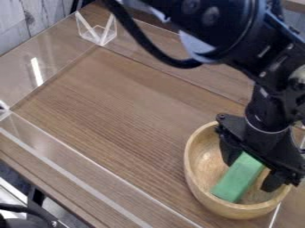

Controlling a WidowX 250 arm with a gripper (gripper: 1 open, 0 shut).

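Observation:
A wooden bowl (198, 169) sits at the right front of the table. A green block (233, 185) lies tilted inside it. The black gripper (248, 157) reaches down into the bowl from the upper right, its fingers at or just above the block's upper part; whether they touch it or how far apart they are is hard to tell.
The wooden table (107, 107) is clear across the middle and left. A clear plastic holder (98, 27) stands at the back left. Cables run at the lower left edge.

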